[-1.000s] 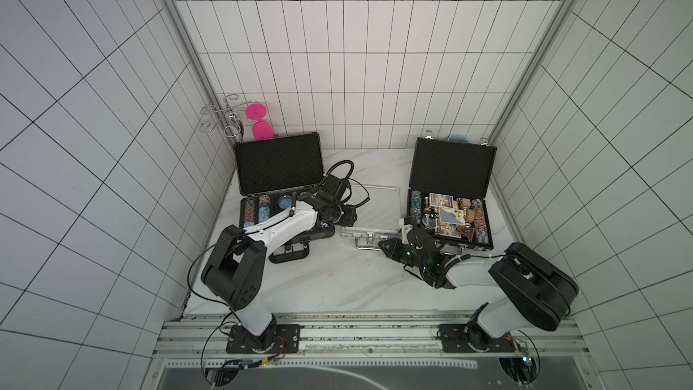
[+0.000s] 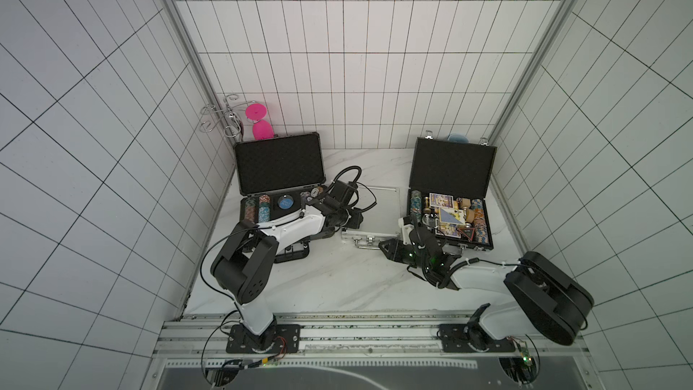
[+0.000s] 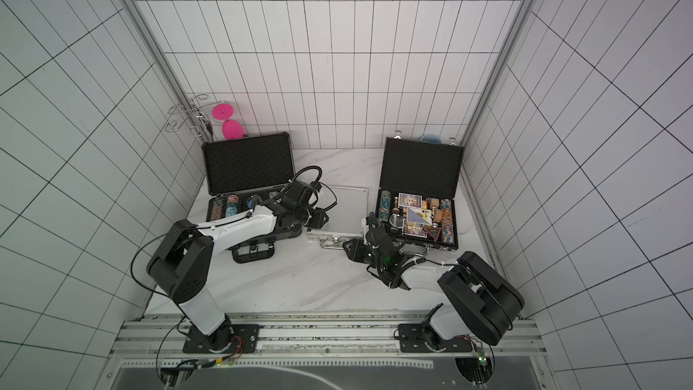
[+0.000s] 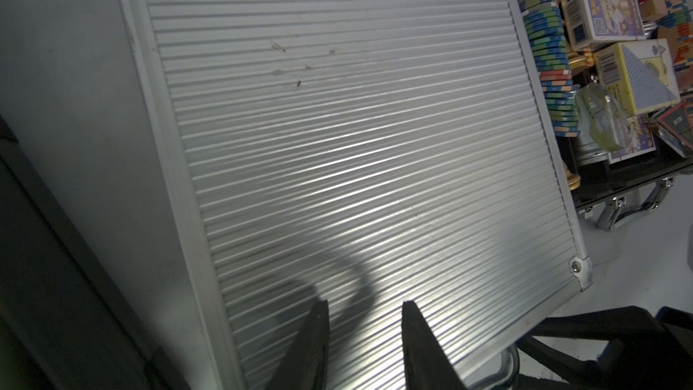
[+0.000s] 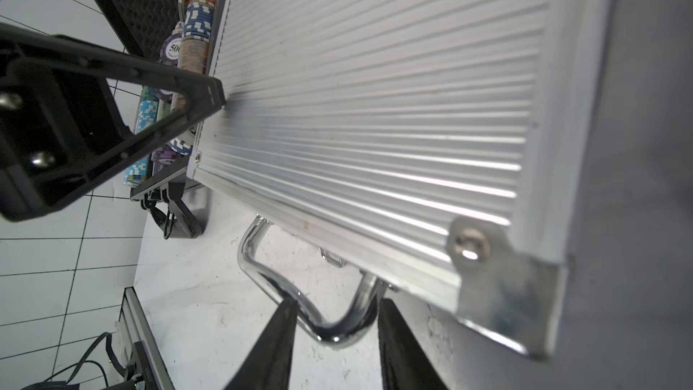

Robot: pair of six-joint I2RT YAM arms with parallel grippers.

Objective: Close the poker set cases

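Observation:
Between two others lies the silver middle case [image 2: 376,209], its ribbed lid down and its handle [image 5: 274,285] toward the front. To its left the case with chips [image 2: 250,209] has its black-lined lid [image 2: 280,164] standing up. The right case's lid [image 2: 453,167] is raised as well, with chips and card boxes [image 4: 602,11] inside. My left gripper hovers over the middle lid near its front, partly open and empty. At that case's front right my right gripper is open, the handle showing beyond its fingertips. Latch states are unclear.
A wire stand with pink discs [image 2: 255,111] stands at the back left, close to the left case. Clear table [image 2: 346,285] stretches along the front. Both arms reach close together around the middle case.
My left gripper has shifted slightly right over the middle case. The right arm's elbow has swung a little to the right and forward, its gripper staying almost in place.

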